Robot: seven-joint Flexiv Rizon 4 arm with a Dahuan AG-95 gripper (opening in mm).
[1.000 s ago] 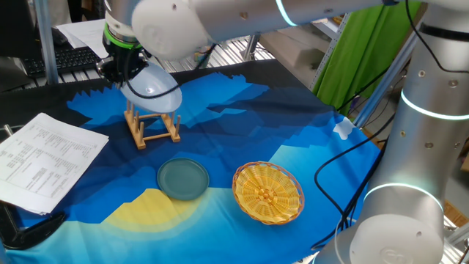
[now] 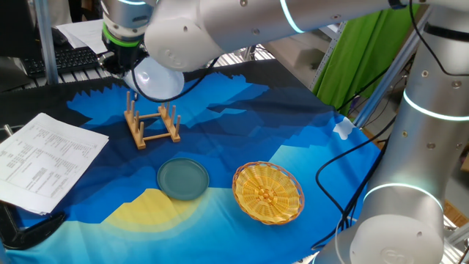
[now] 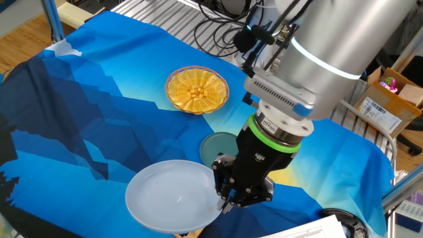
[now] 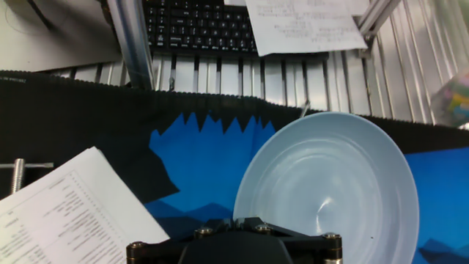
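A pale bluish-white plate (image 3: 173,195) with a raised rim hangs in the air, my gripper (image 3: 227,200) shut on its edge. From the wrist, the plate (image 4: 330,194) spreads out to the right of the fingertips. In exterior view 1 the plate (image 2: 157,79) is tilted above the back of a wooden peg rack (image 2: 157,137), clear of the pegs as far as I can see. Exterior view 2 shows little of the rack, hidden under the plate. A dark green plate (image 2: 183,179) lies flat in front of the rack.
A yellow wicker basket (image 2: 268,193) rests right of the green plate. Printed papers (image 2: 47,163) cover the left side of the table. Beyond the back edge lies a keyboard (image 4: 201,28). The blue cloth right of the rack is bare.
Held by its edge, the pale plate has risen slightly and shifted toward the back right in exterior view 1, its tilt changing a little. The rack, green plate and basket have stayed put.
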